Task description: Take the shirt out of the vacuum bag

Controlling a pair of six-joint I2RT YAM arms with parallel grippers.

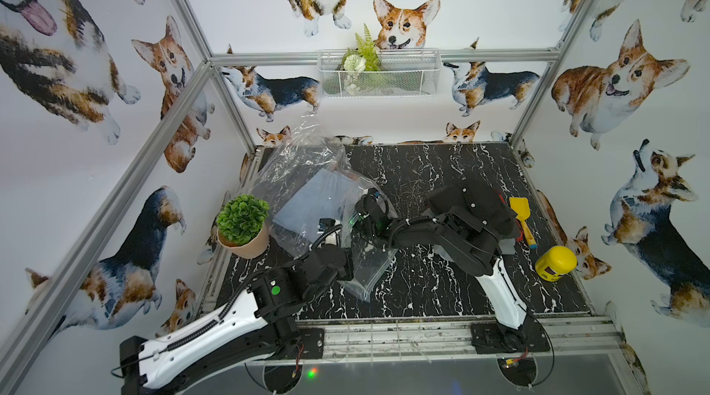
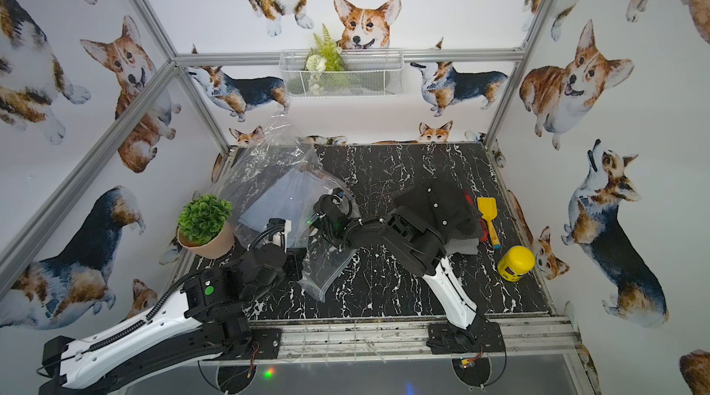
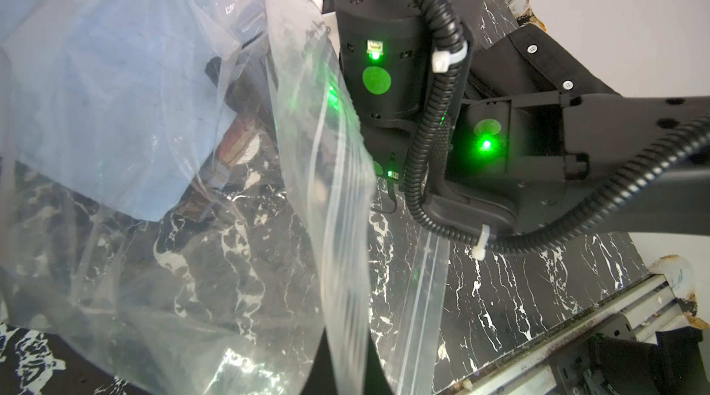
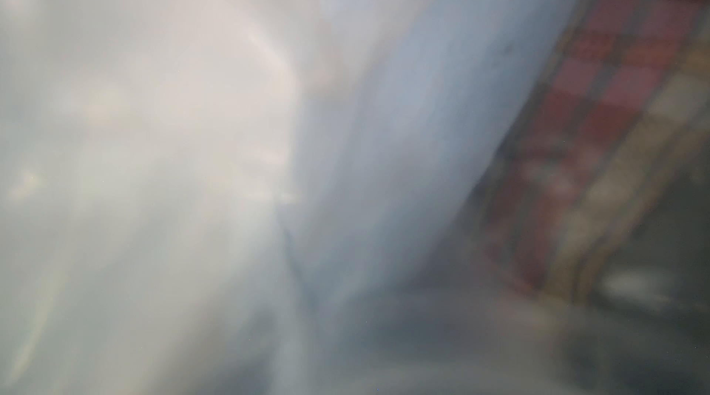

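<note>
The clear vacuum bag [image 1: 296,162] lies over the left-centre of the table, a folded light blue shirt [image 1: 307,199] inside, with plaid cloth beside it. My left gripper is shut on the raised bag edge [image 3: 325,188], low in the left wrist view. My right gripper [image 1: 355,221] reaches into the bag at the shirt's right side; its fingers are hidden. The right wrist view is blurred, filled with plastic, blue cloth and red plaid [image 4: 577,114].
Potted plant [image 1: 244,225] at left. Dark folded clothing [image 1: 462,199], a yellow scraper [image 1: 520,210] and a yellow tub [image 1: 554,263] at right. A wire basket [image 1: 399,77] hangs on the back wall. The back-right table is clear.
</note>
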